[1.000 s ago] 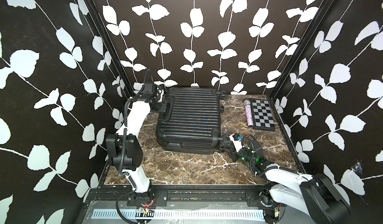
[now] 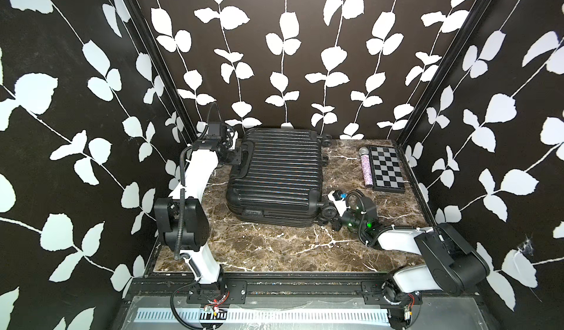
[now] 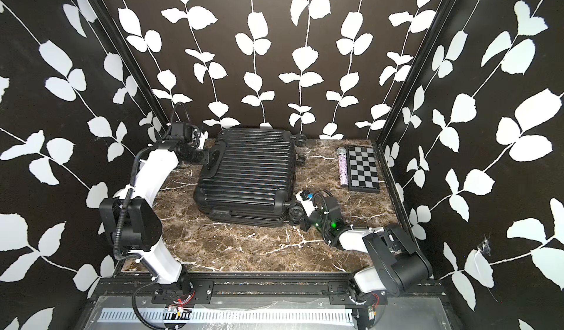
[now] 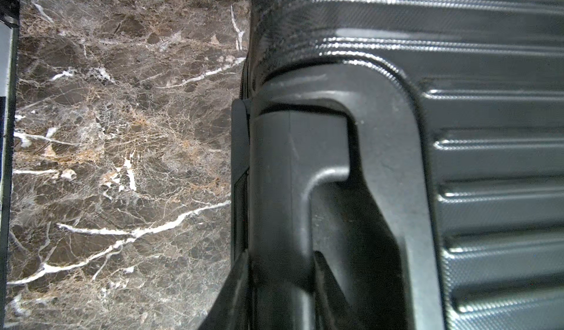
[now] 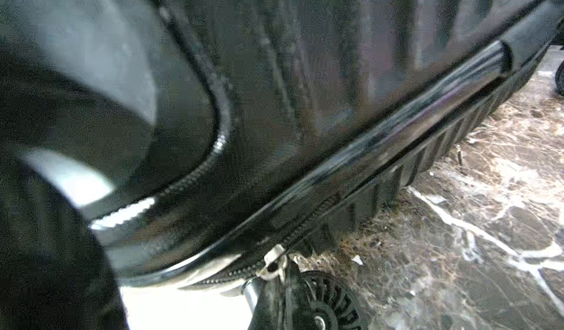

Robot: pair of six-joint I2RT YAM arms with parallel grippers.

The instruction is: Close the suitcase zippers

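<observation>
A black ribbed suitcase [image 2: 276, 177] lies flat on the marble table. At its left side, my left gripper is shut on the suitcase's carry handle [image 4: 282, 153]. My right gripper is at the front right corner by a wheel [image 5: 329, 306], shut, its fingertips at a silver zipper pull [image 5: 273, 256] on the zipper track; it looks to have the pull between or against its tips. The zipper continues along the side beneath the rim.
A pink microphone [image 2: 366, 168] and a checkered board [image 2: 386, 168] lie at the back right. Patterned walls close in the table on the sides and back. Free marble shows in front of the suitcase.
My right gripper and arm have moved a little left and toward the back, along the suitcase corner. The suitcase has shifted slightly left, with the left gripper still on its handle.
</observation>
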